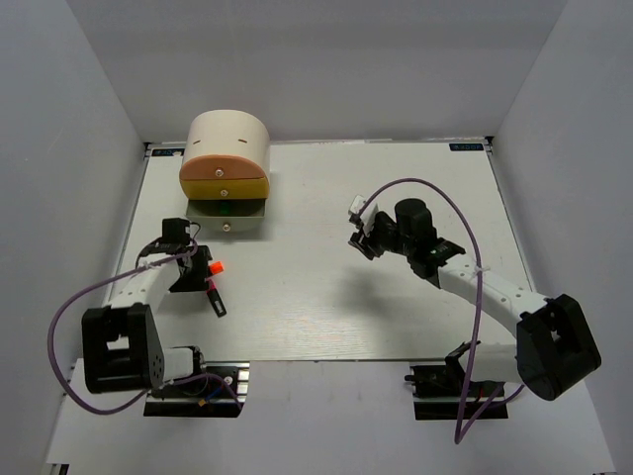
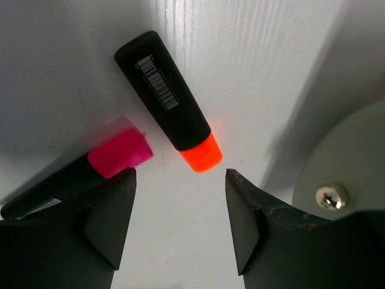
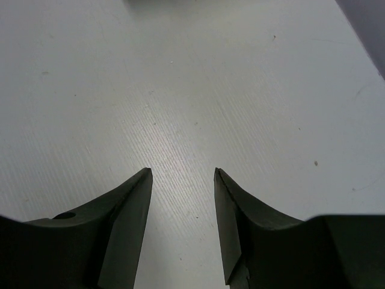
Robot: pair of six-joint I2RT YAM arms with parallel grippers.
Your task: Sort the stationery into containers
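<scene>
An orange-capped black highlighter (image 2: 165, 93) lies on the table in the left wrist view, its cap pointing between my left fingertips. Left of it lies a pink-capped black highlighter (image 2: 78, 171), partly behind a finger. My left gripper is open above the table, with nothing held. From the top, the orange cap (image 1: 216, 267) shows beside that gripper and the pink one (image 1: 217, 301) lies just nearer the front. Far right of them, my right gripper hangs over bare table, its fingers apart and nothing between them.
A rounded cabinet (image 1: 226, 148) stands at the back left. Its lowest drawer (image 1: 226, 224) is pulled out, with something green inside; the drawer's knob (image 2: 332, 196) is close to my left gripper's right side. The middle and right of the table are clear.
</scene>
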